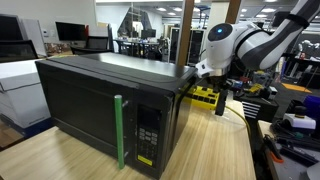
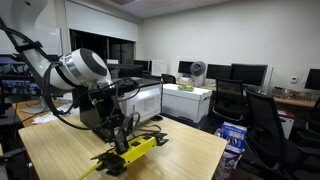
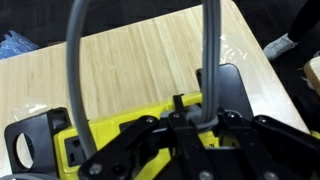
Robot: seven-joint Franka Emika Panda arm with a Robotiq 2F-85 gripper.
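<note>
A yellow power-strip-like bar (image 2: 130,156) with black end pieces lies on the wooden table. My gripper (image 2: 118,140) is over its middle, close to it. From the wrist, the yellow bar (image 3: 110,130) crosses below the black gripper mechanism, with a black looped end at the left and a black plate at the right. The finger gap is lost among dark parts and cables, so whether anything sits between the fingers cannot be told. Behind the microwave's right side, part of the yellow bar (image 1: 205,97) shows beside the arm.
A black microwave (image 1: 110,105) with a green handle stands on the table beside the arm. A thin yellow cord (image 1: 237,112) runs near the gripper. Bare wood (image 2: 190,145) lies beyond the bar, toward the table edge. Grey cables (image 3: 212,60) loop across the wrist view.
</note>
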